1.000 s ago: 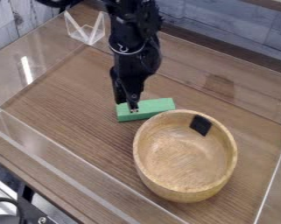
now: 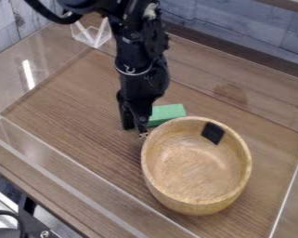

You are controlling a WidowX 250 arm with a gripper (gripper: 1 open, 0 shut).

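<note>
My black gripper [image 2: 135, 123] reaches down from the top centre to just left of a green block [image 2: 165, 113], low at the rim of a round wooden bowl [image 2: 188, 184]. The block lies on the table behind the bowl, partly hidden by the gripper. The fingers look close together, but whether they are shut or hold anything cannot be seen clearly.
A black block [image 2: 213, 132] sits on the bowl's back right rim. A clear plastic object [image 2: 89, 32] is at the back left. The wooden table [image 2: 64, 121] is clear on the left and at the back right.
The gripper has moved down over the left part of the green block, covering more of it. The bowl looks unmoved.
</note>
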